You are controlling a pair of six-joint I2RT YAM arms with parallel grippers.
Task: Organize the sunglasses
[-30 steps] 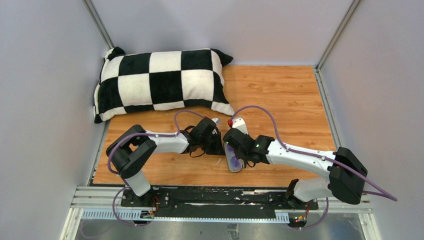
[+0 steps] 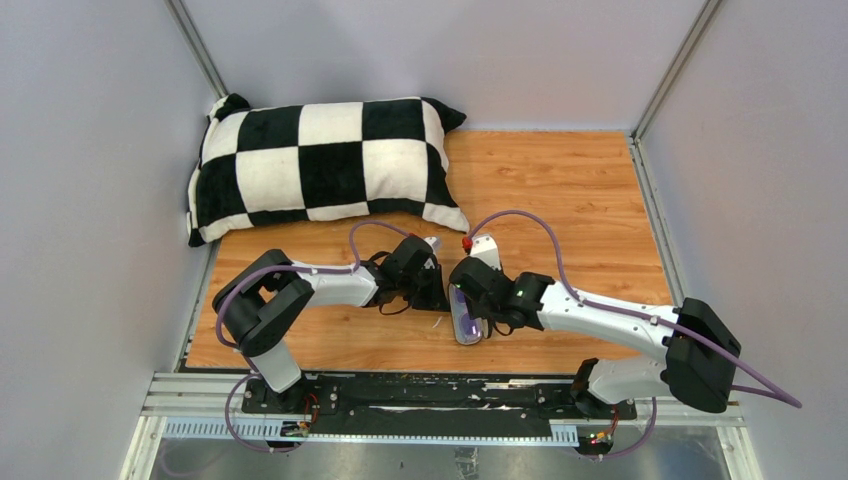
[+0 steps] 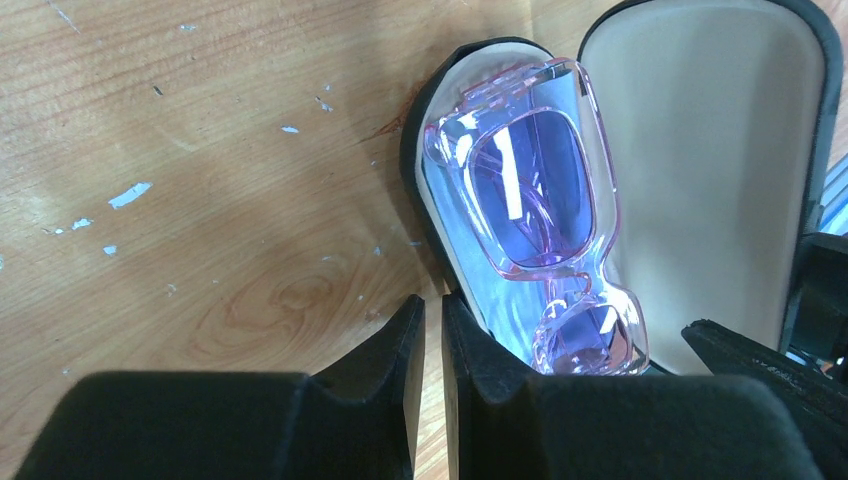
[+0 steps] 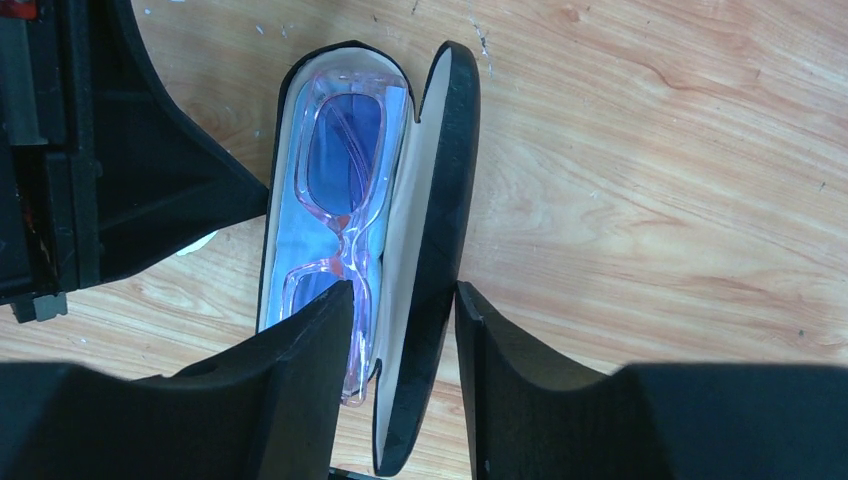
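An open sunglasses case [image 4: 280, 190] holds clear pink-tinted sunglasses [image 3: 590, 280] on a blue cloth. Its dark-backed lid [image 4: 440, 250] stands partly raised on the right in the right wrist view. My left gripper is at the side of the case's base, its fingers nearly together; I cannot make out anything between them. My right gripper is open over the case, with the lid's edge between or just beneath its fingertips. In the top view both grippers crowd round the case and partly hide it.
A checkered black-and-white pillow [image 2: 330, 160] lies along the back left of the wooden table. The back right and front left of the table are clear. Walls enclose the sides and back.
My right arm has shifted very slightly to the right in the top view. The left arm and the case look unchanged.
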